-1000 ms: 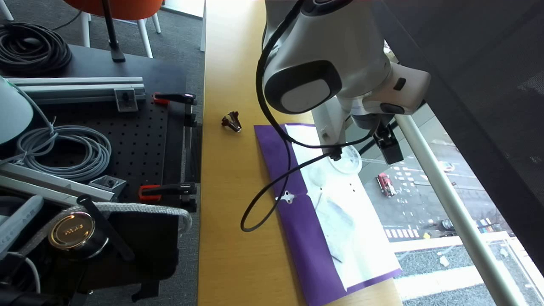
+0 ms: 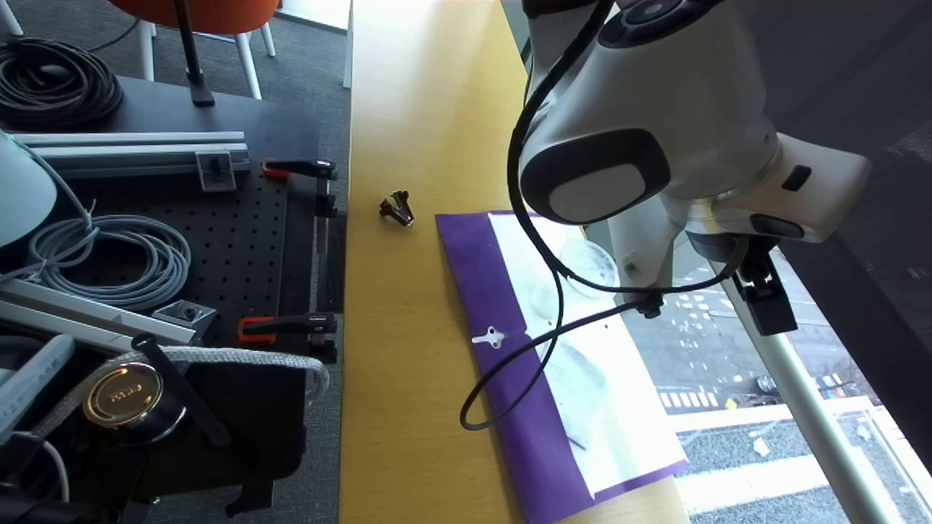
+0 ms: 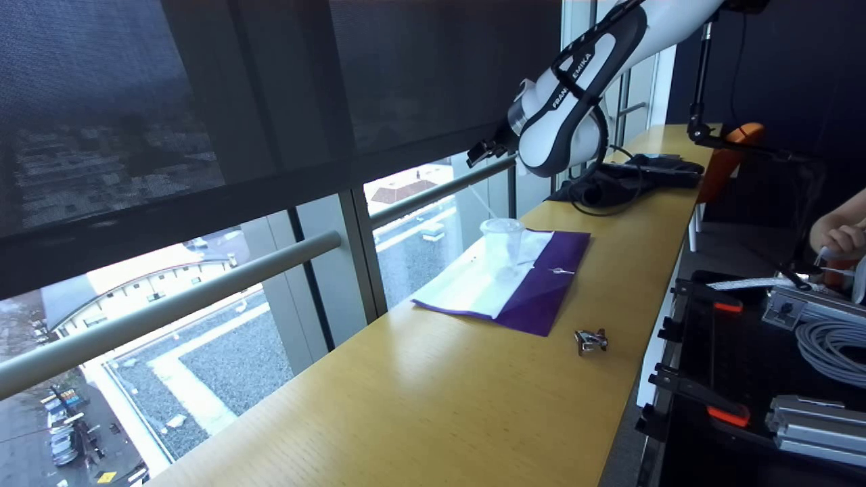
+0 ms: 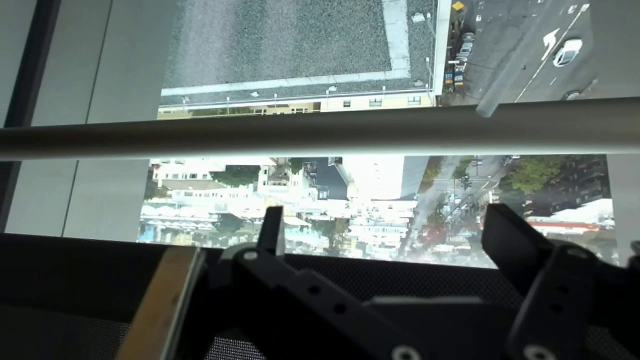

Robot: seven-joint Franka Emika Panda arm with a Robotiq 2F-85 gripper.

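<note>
My gripper (image 2: 767,297) is off the table's window side, level with the window rail in exterior view 1. Two dark fingers stand wide apart in the wrist view, and nothing lies between them; my gripper is open. A clear plastic cup (image 3: 503,243) stands upright on a white and purple folder (image 3: 532,300), with a thin straw (image 3: 484,202) rising from it. The gripper is above the straw, apart from it. In the wrist view a translucent straw end (image 4: 489,105) shows before the rail. My arm and its cable partly cover the cup (image 2: 590,262) in exterior view 1.
A small staple remover (image 3: 590,341) sits on the bare wooden table (image 3: 390,422). A little metal piece (image 2: 491,337) lies on the folder's purple part. The window rail (image 3: 438,195) and dark blind (image 3: 243,162) are close to the gripper. A looped cable (image 2: 498,384) hangs from the arm.
In exterior view 1 my arm and gripper have moved right and slightly down, farther past the table edge. The hanging cable moved along. The cup and folder stay put.
</note>
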